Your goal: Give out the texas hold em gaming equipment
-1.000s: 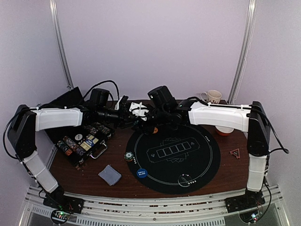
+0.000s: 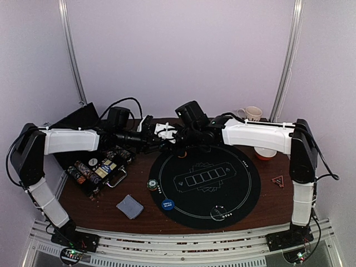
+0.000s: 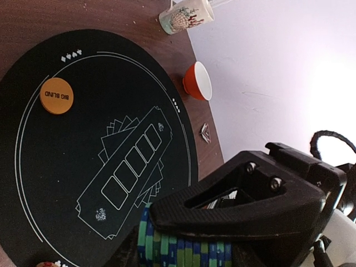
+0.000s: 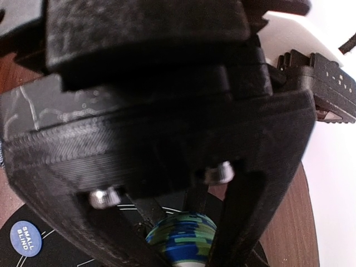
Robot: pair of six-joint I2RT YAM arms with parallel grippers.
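Over the upper left of the round black poker mat (image 2: 239,192), my left gripper (image 2: 156,146) and right gripper (image 2: 173,144) meet. Between them is a stack of blue-green chips, which the left wrist view shows lying along its bottom edge (image 3: 183,250). The right gripper is shut on this stack (image 4: 183,236), seen low between its fingers. One left finger (image 3: 239,214) lies against the chips; its partner is hidden, so the left finger's opening is unclear. An orange big blind button (image 3: 57,95) and a blue small blind button (image 2: 168,204) lie on the mat.
An open chip case (image 2: 94,172) stands at the left, a grey cloth (image 2: 130,206) before it. A chip stack (image 2: 152,184) sits on the mat's left rim. Right of the mat are an orange bowl (image 2: 265,153), a mug (image 2: 253,113) and a small red triangular object (image 2: 278,181).
The right arm has shifted slightly left toward the left gripper. The left arm stays almost where it was, and the items on the table have not moved.
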